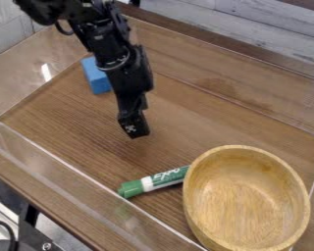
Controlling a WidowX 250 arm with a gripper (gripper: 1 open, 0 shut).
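The black gripper [133, 116] hangs over the wooden table at the upper middle, its fingers open with nothing seen between them. Behind it to the left is a blue object [94, 75], partly hidden by the arm. A green and white cylinder [154, 179] lies near the front, below the gripper and apart from it. A beige bowl [246, 160] stands at the lower right beside the cylinder, empty.
The wooden table [238, 103] is otherwise clear at the right and centre. A pale wall runs along the back. A clear edge borders the left side, with a black cable at the lower left.
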